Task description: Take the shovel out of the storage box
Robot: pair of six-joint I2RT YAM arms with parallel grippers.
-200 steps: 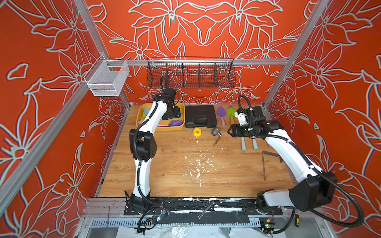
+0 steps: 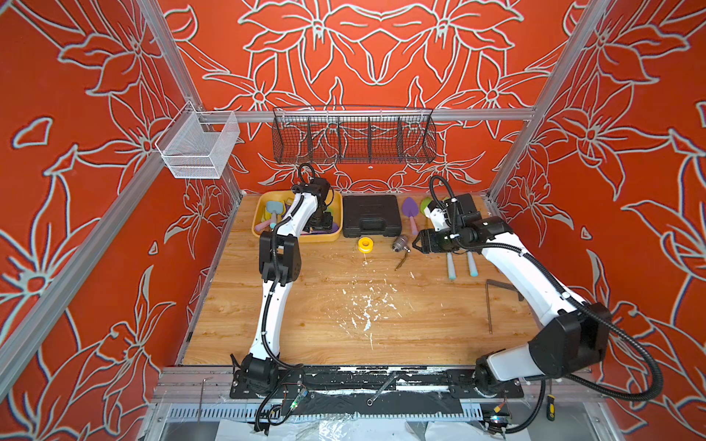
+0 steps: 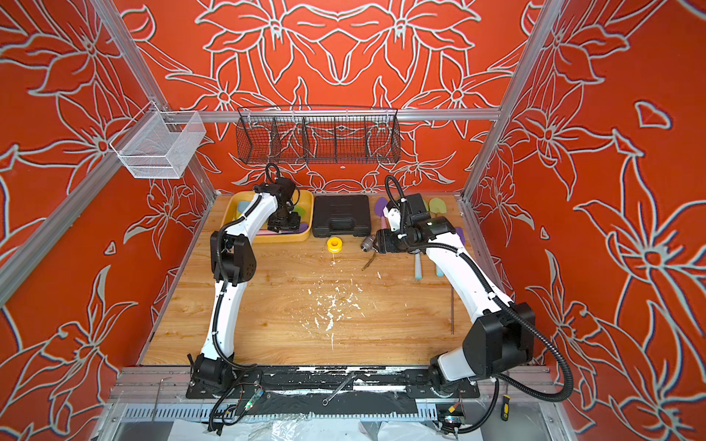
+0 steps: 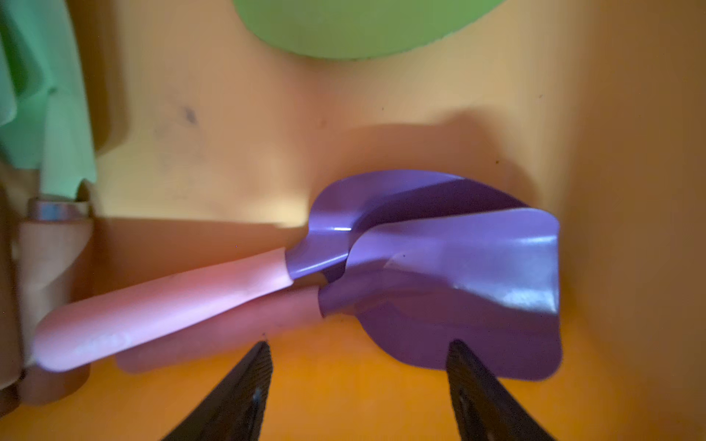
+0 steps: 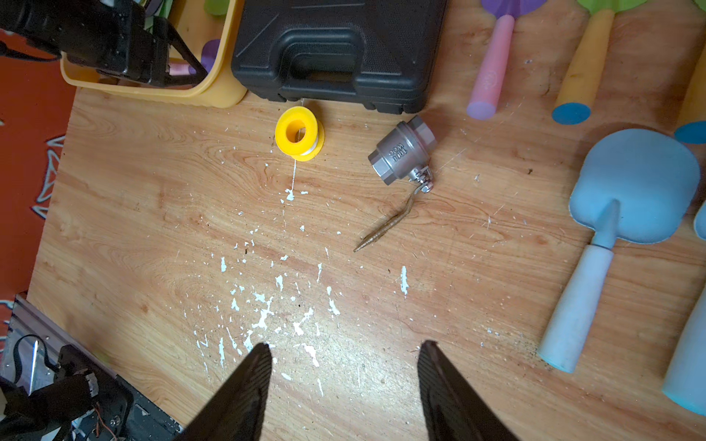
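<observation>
Two purple shovels with pink handles lie overlapped in the yellow storage box [image 2: 261,206], seen close in the left wrist view. The upper shovel [image 4: 470,257] partly covers the lower purple blade [image 4: 389,192]. Over the box's front part my left gripper has its fingers apart, one fingertip near the lower edge of the purple blades, with nothing held between them. Also in the box are a green shovel [image 4: 367,25] and pale green tools [image 4: 66,139]. My right gripper hangs open and empty above the table's right half.
Right of the box stands a black case [image 5: 334,51]. A yellow tape roll [image 5: 298,133] and a metal valve [image 5: 403,150] lie in front of it. Several more shovels, including a light blue one [image 5: 632,187], lie at right. The table's middle front is clear.
My left gripper has moved toward the front of the box and lower, now covering part of the purple shovels. The right arm has shifted a little to the left.
</observation>
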